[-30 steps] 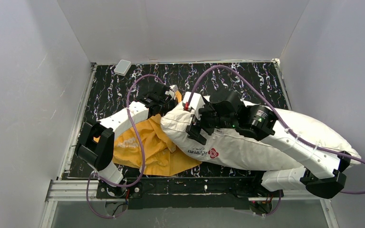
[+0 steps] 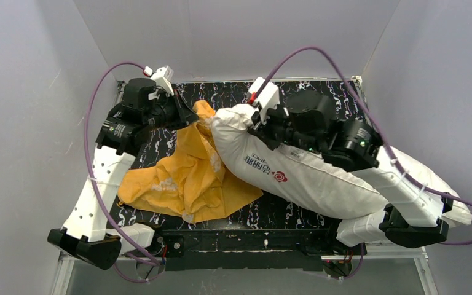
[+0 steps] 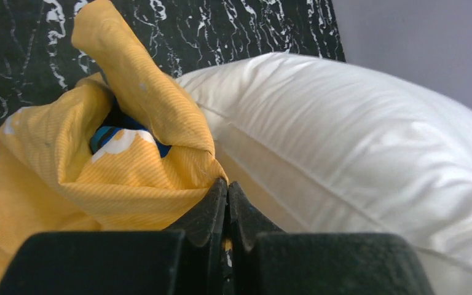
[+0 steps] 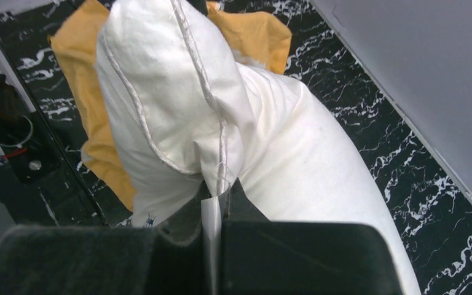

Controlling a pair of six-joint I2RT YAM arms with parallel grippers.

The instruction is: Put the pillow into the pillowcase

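Note:
The yellow pillowcase lies crumpled on the left of the black marble table, a raised part reaching up to my left gripper. That gripper is shut, with the edge of the yellow fabric at its fingertips. The large white pillow stretches from the middle to the right, its near end against the pillowcase. My right gripper is shut on the pillow's corner, bunched fabric with piped seams between its fingers. In the left wrist view the pillow's white bulk lies right of the yellow cloth.
Grey walls enclose the table on the back and sides. Bare marble shows along the back. The robot's black base rail runs along the front edge.
My left gripper has risen and moved left, raising part of the pillowcase. My right gripper has lifted the pillow's end toward the back.

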